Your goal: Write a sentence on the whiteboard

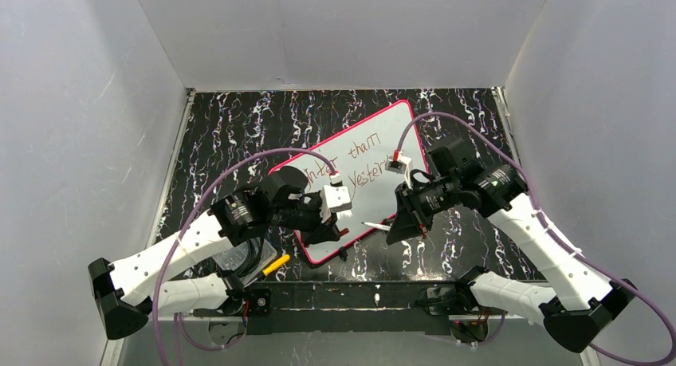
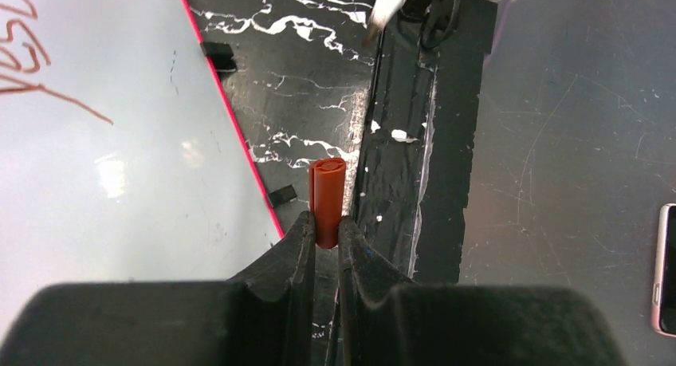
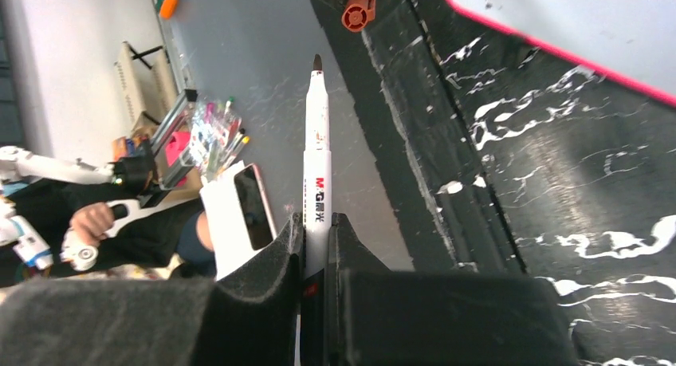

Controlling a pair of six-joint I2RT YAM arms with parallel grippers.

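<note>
The whiteboard (image 1: 381, 192) lies slanted on the dark marbled table, with a red rim and brown handwriting whose lower line reads "yesterday"; the arms cover parts of the text. Above its lower part, my left gripper is shut on the red-brown marker cap (image 2: 328, 192), its open end facing outward. My right gripper is shut on the white marker (image 3: 317, 135), dark tip bare and pointing away from the fingers. In the top view the marker (image 1: 376, 226) points left toward the cap (image 1: 343, 232), with a gap between them.
A clear box with coiled black cable (image 1: 247, 256) and a yellow-handled tool (image 1: 277, 264) lie left of the board. Black clips (image 2: 282, 195) sit on the board's near edge. A phone (image 3: 253, 206) lies beyond the table edge.
</note>
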